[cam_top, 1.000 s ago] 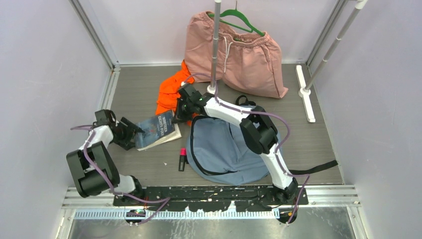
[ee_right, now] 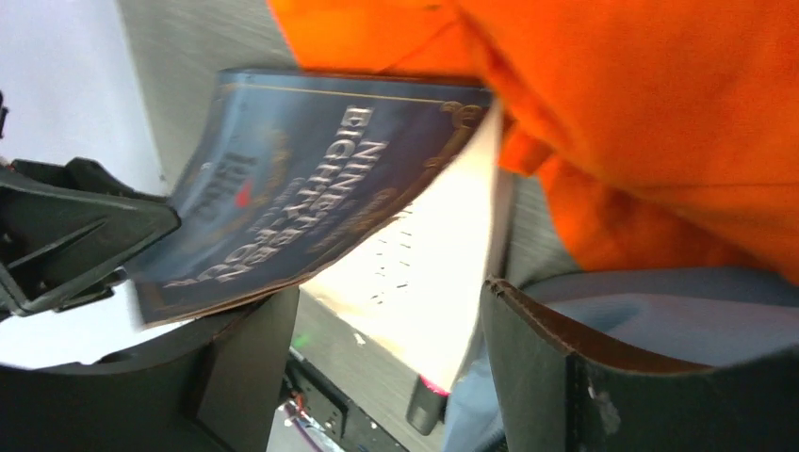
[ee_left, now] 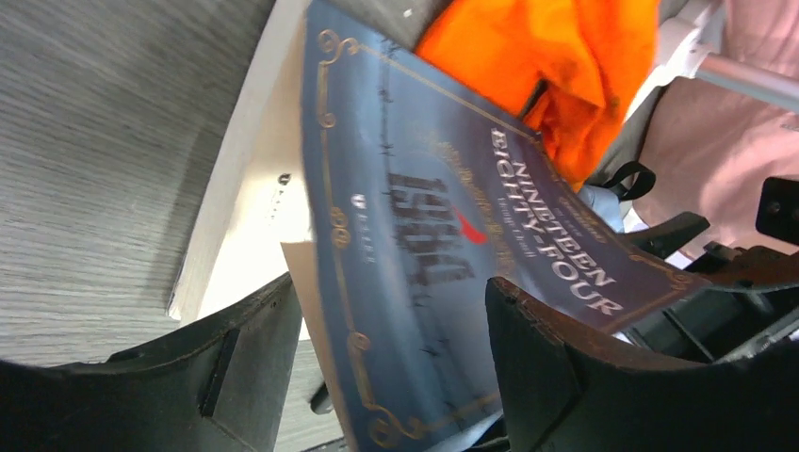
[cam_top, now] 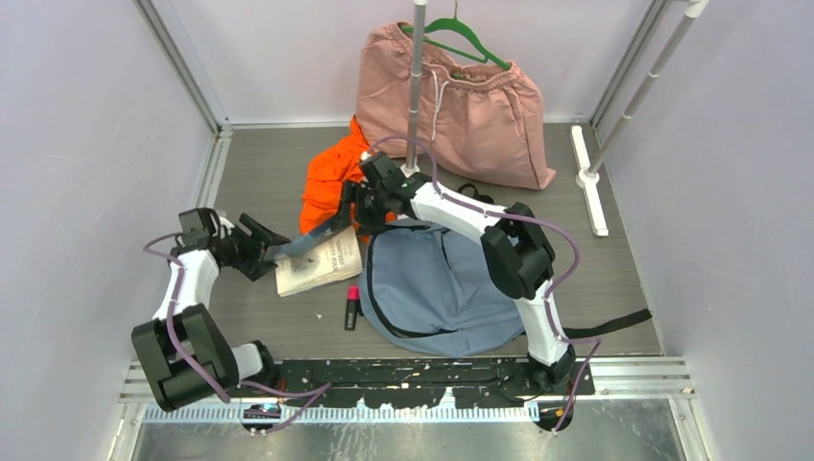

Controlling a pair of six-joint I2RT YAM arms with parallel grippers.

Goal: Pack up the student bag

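Observation:
A paperback book lies on the floor, its dark blue cover lifted off the cream pages. My left gripper is part open at the book's left end; in its wrist view the cover rises between its fingers. My right gripper is part open above the book's right end, with the cover's edge below its fingers in its wrist view. A blue-grey backpack lies open to the right. A black marker with pink cap lies below the book.
Orange cloth lies behind the book. Pink drawstring shorts on a green hanger and metal poles are at the back. Bare floor shows at the left rear and right side.
The book's cover has lifted from the pages, exposing them. Both grippers have moved slightly, the right one up and to the right, the left one slightly rightward.

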